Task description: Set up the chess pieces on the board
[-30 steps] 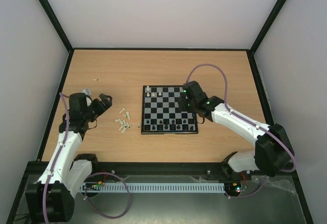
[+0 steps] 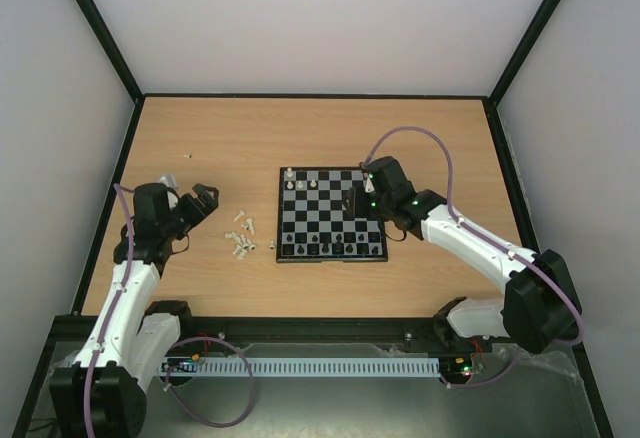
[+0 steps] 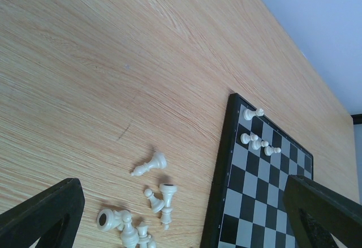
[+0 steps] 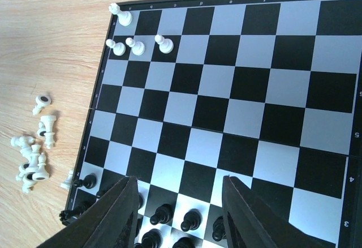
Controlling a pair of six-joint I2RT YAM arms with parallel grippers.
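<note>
The chessboard [image 2: 330,208] lies centre on the table, black pieces along its near side [image 4: 190,219], a few white pieces [image 4: 164,45] at its far left corner. Loose white pieces [image 3: 129,235] lie on the wood left of the board. My left gripper [image 2: 205,198] stands open above the table left of these pieces, nothing between its fingers. My right gripper [image 2: 355,201] hangs over the right part of the board, part open; in the right wrist view its fingertips are above the black pieces, with none seen held.
The wooden tabletop [image 2: 230,128] is clear behind and right of the board. A small white piece [image 2: 187,155] lies alone at the back left. Walls enclose the table on the sides and back.
My right arm has shifted slightly over the board. The left arm and the pieces look unchanged.
</note>
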